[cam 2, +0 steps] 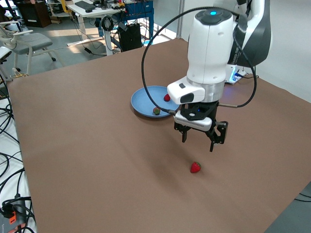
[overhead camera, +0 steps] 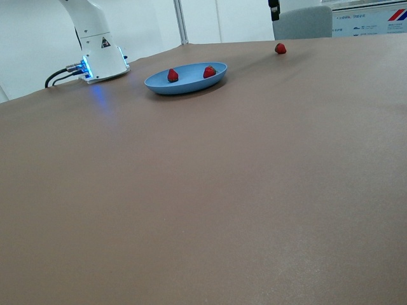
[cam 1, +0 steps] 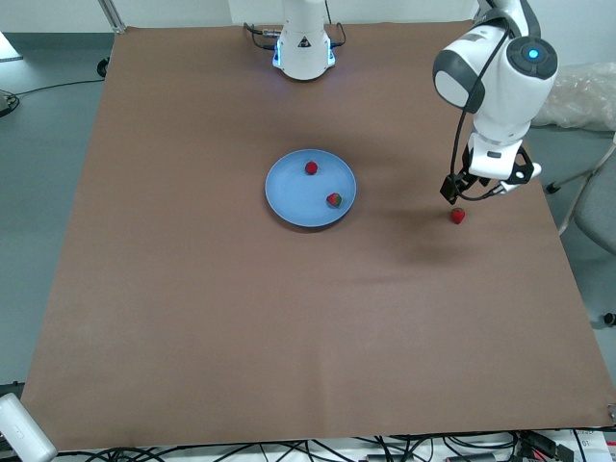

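Note:
A blue plate (cam 1: 289,197) holds two strawberries, one near its middle (cam 1: 311,167), the other toward the right (cam 1: 334,200). A third strawberry (cam 1: 458,216) lies on the brown table, right of the plate, also seen in the right view (cam 2: 195,167). My gripper (cam 2: 198,141) hangs above the table just behind and above the lone strawberry, its two black fingers apart with nothing between them. In the top view only a dark tip shows at the upper edge.
The brown table (cam 1: 289,318) is clear in front of the plate. A white arm base (cam 1: 303,53) stands at the back. Cables run along the near edge; a chair stands beyond the right edge.

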